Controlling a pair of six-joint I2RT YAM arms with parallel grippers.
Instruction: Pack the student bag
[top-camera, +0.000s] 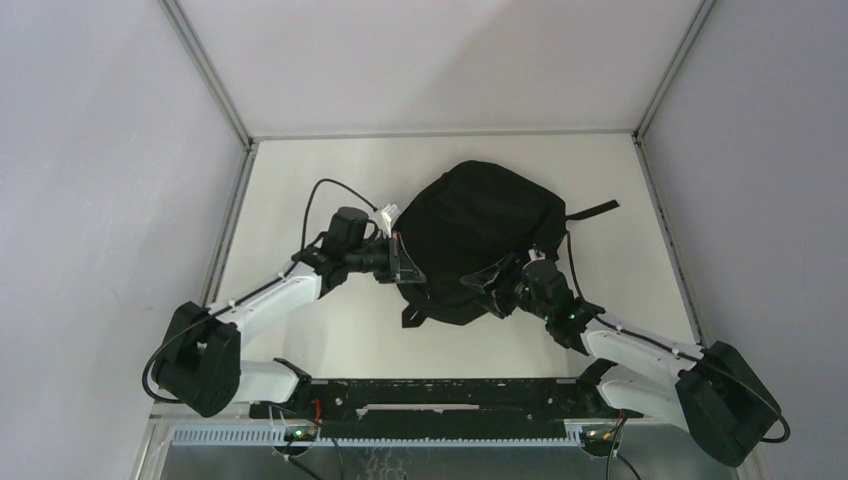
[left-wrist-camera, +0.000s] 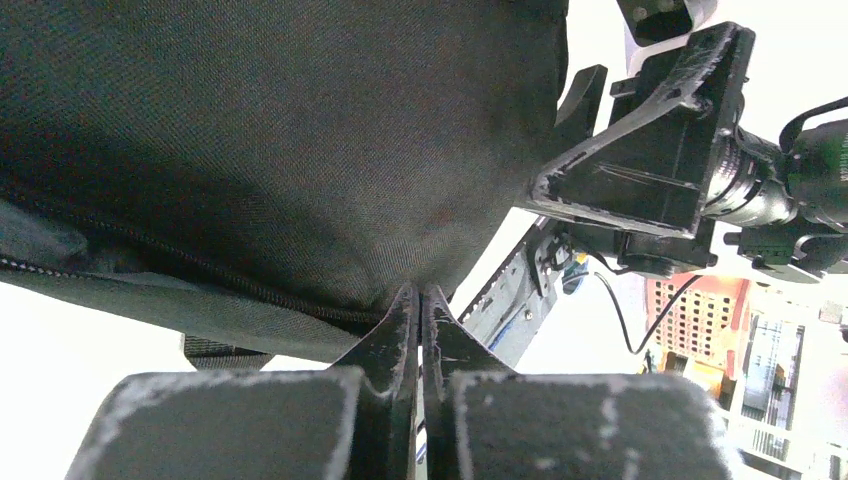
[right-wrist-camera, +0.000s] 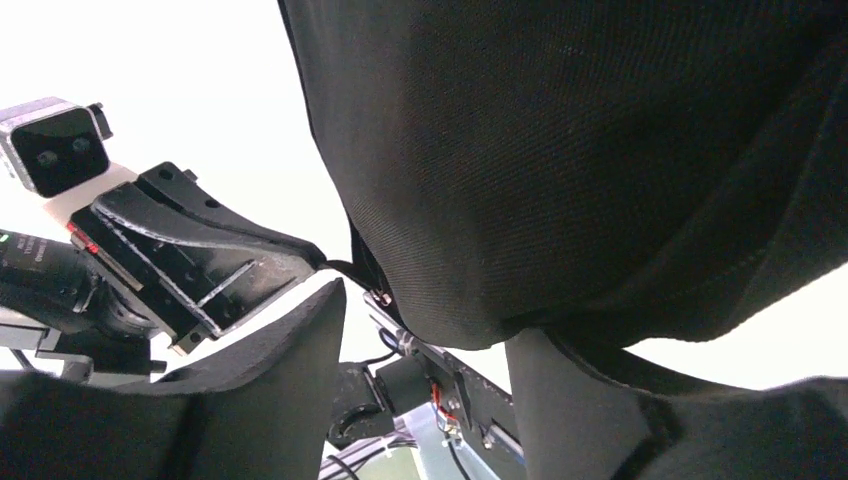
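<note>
A black bag (top-camera: 485, 225) lies on the white table, an open zipper (left-wrist-camera: 250, 285) running along its lower left edge. At that edge my left gripper is shut, its tips against the cloth; whether thin fabric is caught between them is hidden. A thin dark strip (right-wrist-camera: 345, 268) shows at its tip in the right wrist view. My right gripper is open at the bag's lower right edge, with the fold of black cloth reaching between its fingers and none of it clamped.
A strap (top-camera: 593, 210) sticks out from the bag's right side, and a short tab (top-camera: 413, 317) at its lower left. Bare table (top-camera: 335, 190) is free to the left. Both grippers are close together.
</note>
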